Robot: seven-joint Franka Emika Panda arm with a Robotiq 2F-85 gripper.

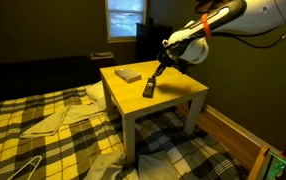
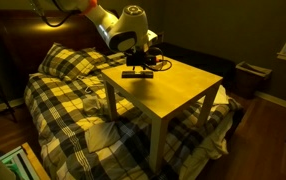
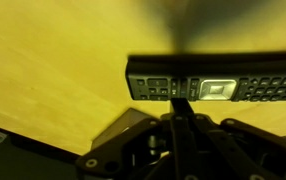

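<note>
A long black remote control (image 3: 273,88) with rows of buttons and a silver pad lies on the pale wooden table; its right end runs out of the wrist view. My gripper is shut, its fingertips together over the remote's near edge, with nothing seen between them. Whether the tips touch the remote cannot be told. From the side, the dark remote (image 1: 149,90) rests near the table's front edge, the gripper (image 1: 156,76) just above it. The other exterior view has the remote (image 2: 138,74) flat below the gripper (image 2: 135,63).
A grey box-like object (image 1: 128,75) sits on the table's far left part. Clear tabletop (image 2: 186,82) spreads to the right of the remote in the second exterior view. A bed with a checked blanket (image 2: 55,117) stands beside the table.
</note>
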